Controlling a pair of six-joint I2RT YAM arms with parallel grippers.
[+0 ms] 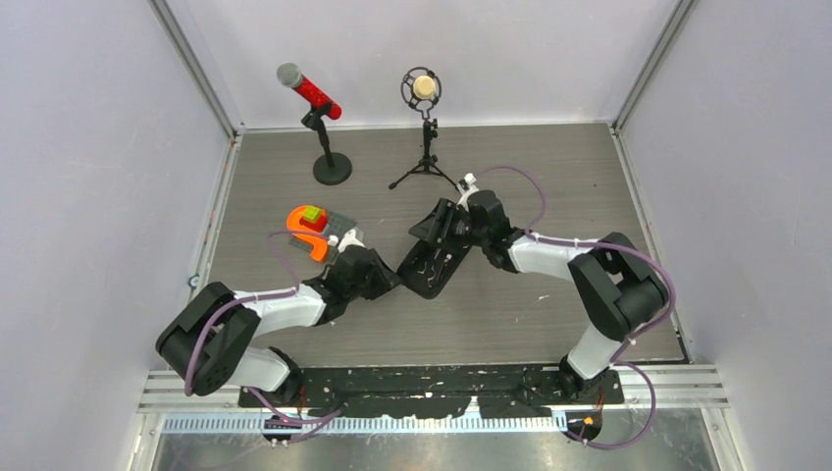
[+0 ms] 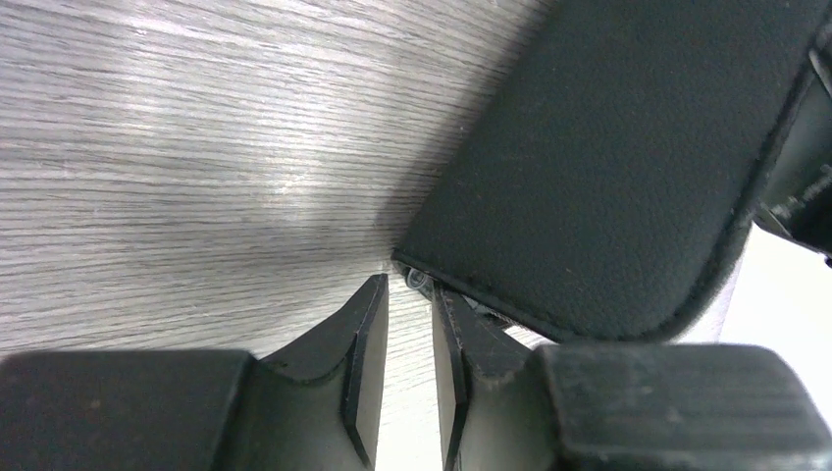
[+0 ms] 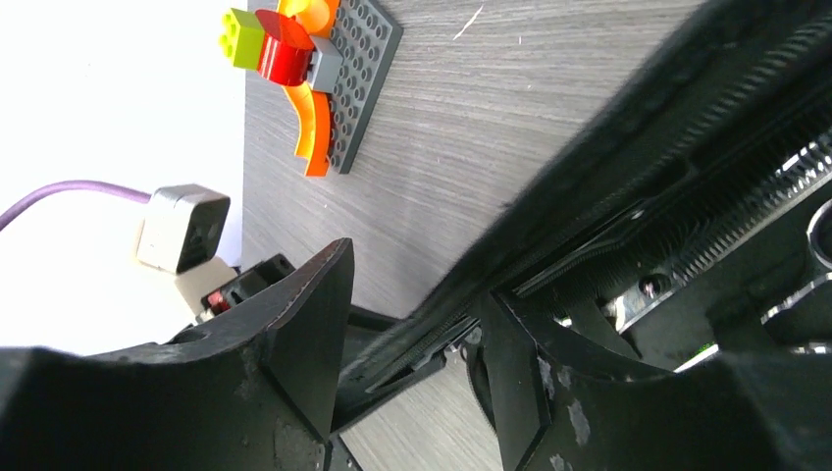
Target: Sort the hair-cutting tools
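Observation:
The black zip case [image 1: 429, 273] stands unzipped in the middle of the table, its inside with tools now showing in the top view. A comb [image 3: 731, 245] and metal scissors [image 3: 819, 245] are seen within it in the right wrist view. My right gripper is open; the raised edge of the case lid [image 3: 598, 147] passes between its fingers. My left gripper is slightly open at the near-left corner of the case. A small metal piece at that corner [image 2: 417, 279] shows between its fingertips; whether they touch it is unclear.
A toy-block piece [image 1: 312, 224] on a grey studded plate lies left of the case. At the back stand a red microphone [image 1: 316, 96] and a tripod microphone [image 1: 427, 147]. Bare table [image 1: 569, 324] lies to the right.

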